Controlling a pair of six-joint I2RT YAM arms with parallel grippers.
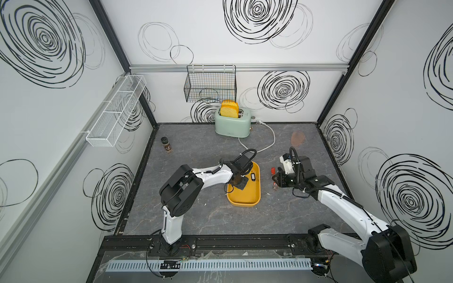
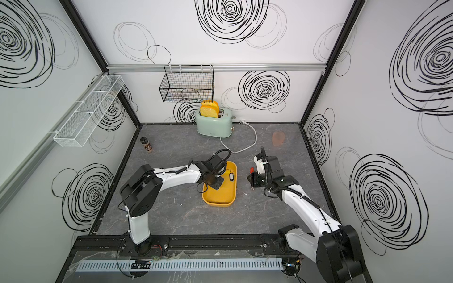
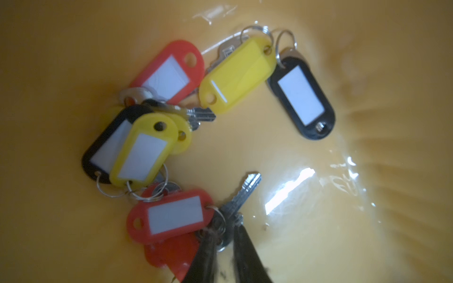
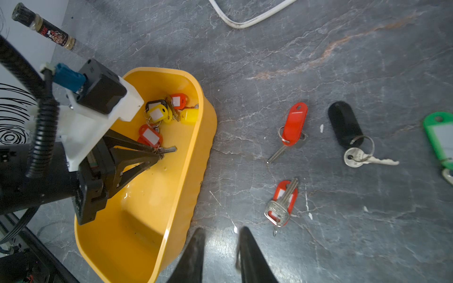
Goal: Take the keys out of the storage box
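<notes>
The orange storage box (image 1: pixel 244 202) stands in the middle of the table. Inside it, the left wrist view shows a cluster of tagged keys: a black tag (image 3: pixel 302 96), a yellow tag (image 3: pixel 238 73), an upper red tag (image 3: pixel 169 70), a second yellow tag (image 3: pixel 144 151) and a lower red tag (image 3: pixel 174 214). My left gripper is down in the box, its fingers a little apart, right at a dark-headed key (image 3: pixel 243 191) beside the lower red tag. Whether they touch that key is unclear. My right gripper is open and empty above the table, right of the box.
On the table right of the box lie a red-tagged key (image 4: pixel 295 123), another red-tagged key (image 4: pixel 283 202), a black-tagged key (image 4: pixel 344 121) and a green tag (image 4: pixel 443 139). A toaster (image 1: pixel 232 123) with its white cable (image 1: pixel 271 136) and a spice jar (image 1: pixel 166 144) stand farther back.
</notes>
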